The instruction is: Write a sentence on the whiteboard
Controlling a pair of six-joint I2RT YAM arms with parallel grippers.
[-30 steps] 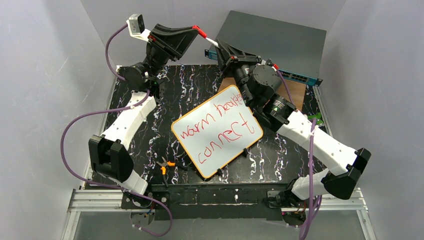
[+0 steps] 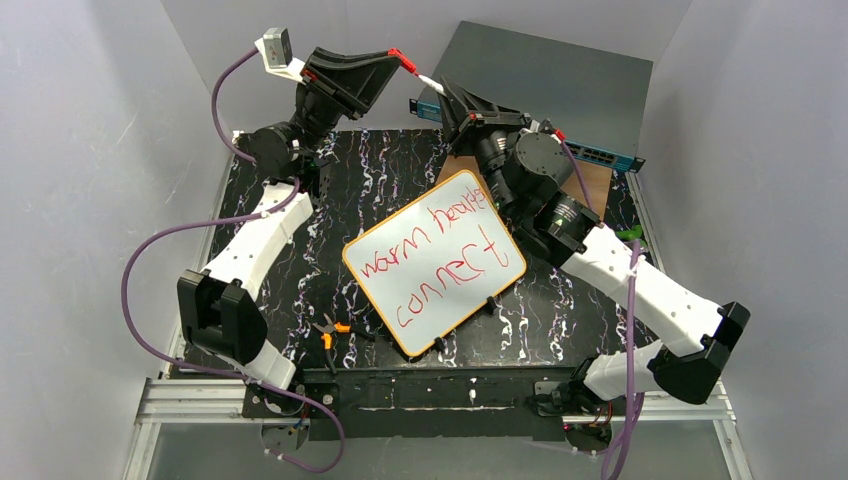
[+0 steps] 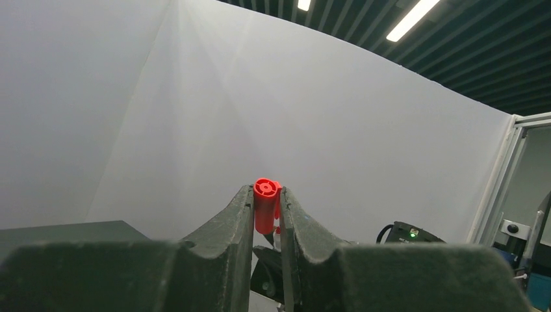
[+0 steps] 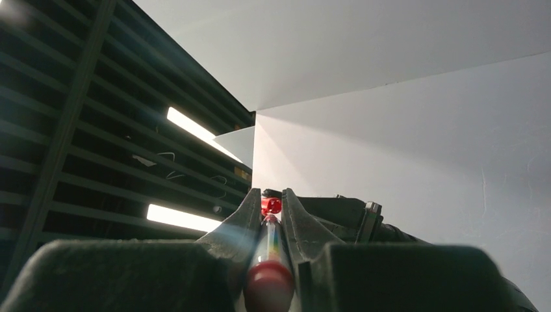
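Observation:
In the top view the whiteboard reads "warm hearts connect" in red. Above it, my two grippers meet in the air. My left gripper has a red cap between its fingers. My right gripper is shut on a marker, white-barrelled in the top view, which points toward the red cap. The tip is at or very close to the cap; I cannot tell whether it is inside.
A grey rack unit on a brown board stands at the back right. Orange-handled pliers lie left of the whiteboard. Purple cables hang along both arms.
My right arm and the marker have shifted very slightly to the right, and the red cap in my left gripper has moved slightly the same way.

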